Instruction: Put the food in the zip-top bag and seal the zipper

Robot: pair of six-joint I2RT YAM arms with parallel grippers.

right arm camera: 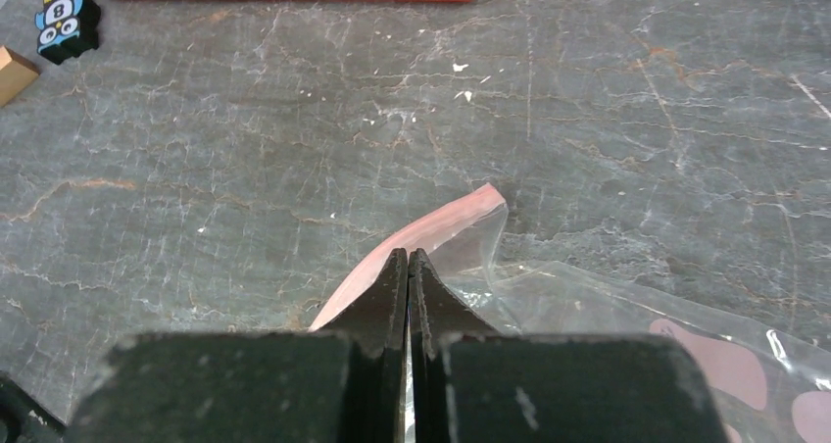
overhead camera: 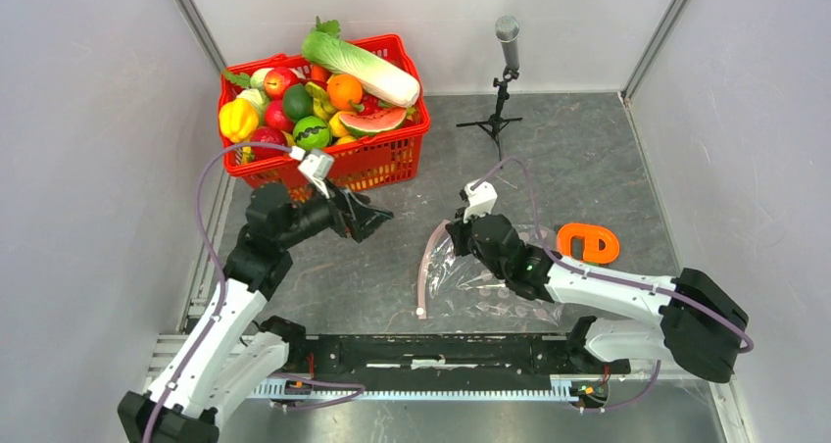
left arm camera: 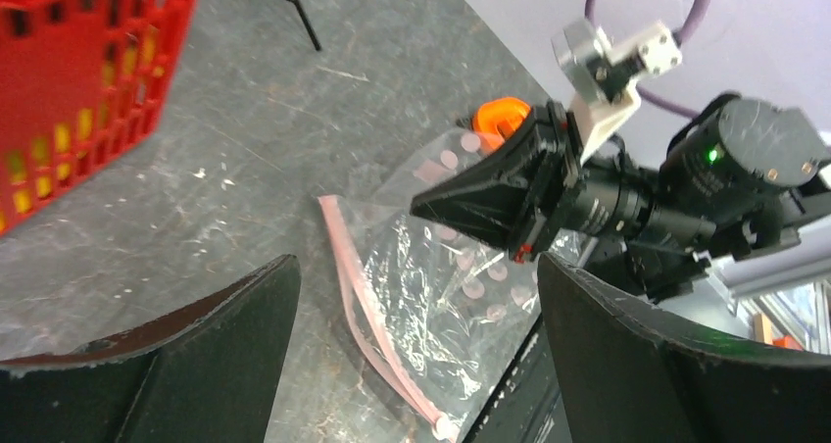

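Observation:
A clear zip bag (overhead camera: 490, 301) with pink spots and a pink zipper strip (overhead camera: 424, 284) lies flat on the grey floor. My right gripper (overhead camera: 453, 229) is over the bag near the zipper's upper end; in the right wrist view its fingertips (right arm camera: 400, 259) are closed, with no food between them. My left gripper (overhead camera: 363, 222) is open and empty, in the air between the red basket (overhead camera: 382, 169) and the bag; in the left wrist view the bag shows between its fingers. The basket holds several fruits and vegetables, among them a long cabbage (overhead camera: 363, 71).
A microphone on a tripod (overhead camera: 500, 110) stands at the back right. An orange ring-shaped object (overhead camera: 603, 242) lies right of the bag. The floor left of the bag has a small owl block and a wooden block on it. Walls bound both sides.

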